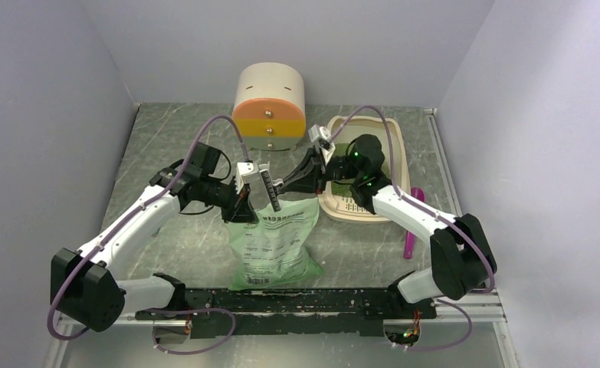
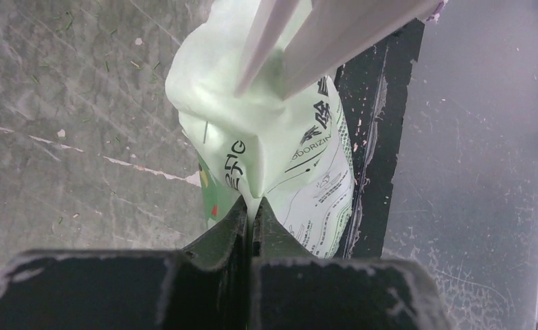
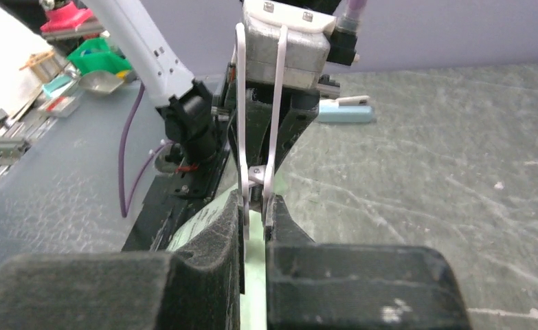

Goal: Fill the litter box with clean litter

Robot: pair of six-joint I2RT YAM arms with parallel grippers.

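The green litter bag [image 1: 273, 249] stands at the table's front middle, printed side up in the top view. My left gripper [image 1: 239, 215] is shut on its top left edge; in the left wrist view the pinched plastic runs between the fingertips. My right gripper [image 1: 281, 186] is shut on a clip with a dark strip and white prongs [image 3: 275, 103], held over the bag's top. The litter box [image 1: 369, 217], a cream tray with green inside, sits at the right, largely behind the right arm.
An orange, yellow and cream drawer box [image 1: 270, 84] stands at the back middle. A magenta rod [image 1: 409, 241] lies right of the litter box. The back left of the table [image 1: 159, 130] is clear. A light blue object [image 3: 345, 114] lies at the left side.
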